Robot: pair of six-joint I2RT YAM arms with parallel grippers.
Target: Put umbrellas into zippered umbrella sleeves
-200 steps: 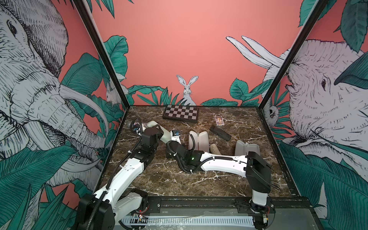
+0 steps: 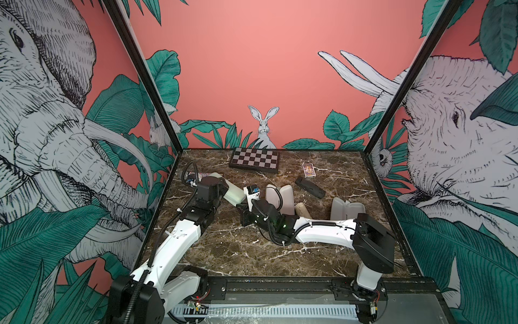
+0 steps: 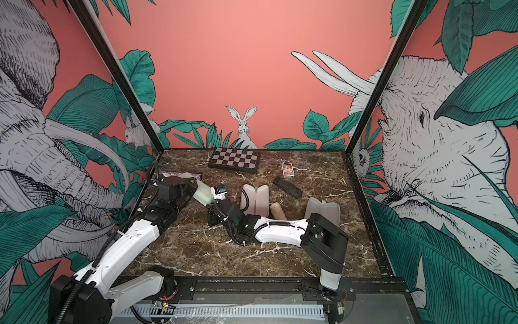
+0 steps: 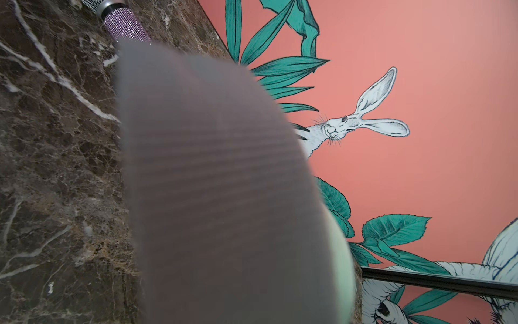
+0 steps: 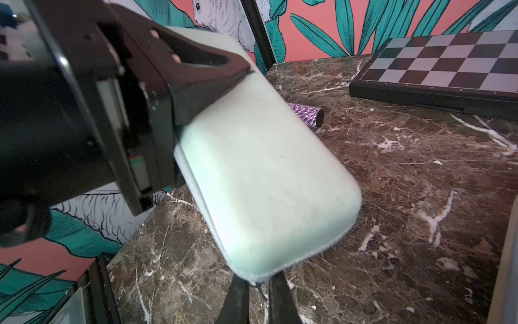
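A pale mint zippered sleeve (image 2: pixel 233 192) (image 3: pixel 203 191) hangs above the table in my left gripper (image 2: pixel 220 186), which is shut on it; in the left wrist view it fills the middle as a blurred shape. My right gripper (image 2: pixel 244 208) is at the sleeve's lower end. In the right wrist view its dark fingertips sit just under that end, largely hidden, so their grip cannot be told. Beige cases (image 2: pixel 280 201) (image 3: pixel 322 211) lie to the right, with a tan cylinder (image 3: pixel 278 210) between them and a dark elongated item (image 2: pixel 310 186) behind.
A checkerboard box (image 2: pixel 254 159) lies at the back. A card pack (image 2: pixel 308 170) lies to its right. A glittery purple cylinder (image 5: pixel 307 114) is behind the sleeve. The front middle of the marble table is partly clear beneath the arms.
My left gripper has shifted slightly up the table with the sleeve. My right gripper and arm have moved slightly rightward and turned at the sleeve's lower end.
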